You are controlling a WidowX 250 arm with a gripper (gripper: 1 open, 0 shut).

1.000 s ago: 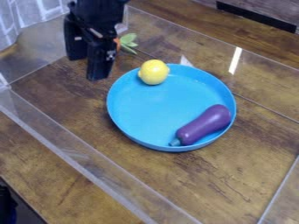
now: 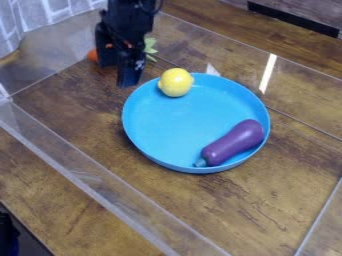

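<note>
My black gripper (image 2: 124, 70) is open, lowered at the upper left of the camera view, over an orange-red object with green leaves (image 2: 100, 56) that it partly hides. Right of it, a yellow ball-like item (image 2: 175, 82) sits on the upper rim area of a blue plate (image 2: 181, 125). A purple eggplant (image 2: 233, 142) lies on the plate's lower right.
The wooden table (image 2: 254, 215) is clear around the plate's front and right. Clear plastic-like edges run along the left side and lower left.
My gripper has moved slightly right and back, over the orange-red object and its leaves. The plate and the items on it are unchanged.
</note>
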